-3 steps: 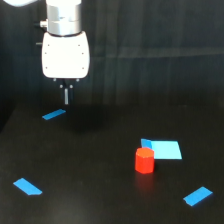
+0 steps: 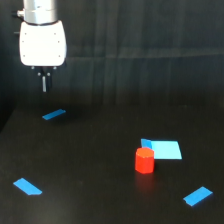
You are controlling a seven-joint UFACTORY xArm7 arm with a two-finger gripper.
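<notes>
A red block [image 2: 145, 160] with an angular outline sits on the dark table, right of the middle. Just behind it a pale blue square [image 2: 166, 150] lies flat, with a darker blue patch at its left end. High in the upper left hangs my white arm, its gripper [image 2: 44, 84] pointing down, well away from the block. The fingers look like one thin dark line at this size, so their opening is hard to make out. I see no object at the fingertips.
Blue strips lie flat on the table: one at the back left [image 2: 54, 114], one at the front left [image 2: 27, 187] and one at the front right [image 2: 198, 196]. Most of the table's middle is bare. A dark curtain [image 2: 140, 60] hangs behind.
My arm and gripper have moved left and somewhat up in the view. The red block, the pale square and the blue strips have stayed where they were.
</notes>
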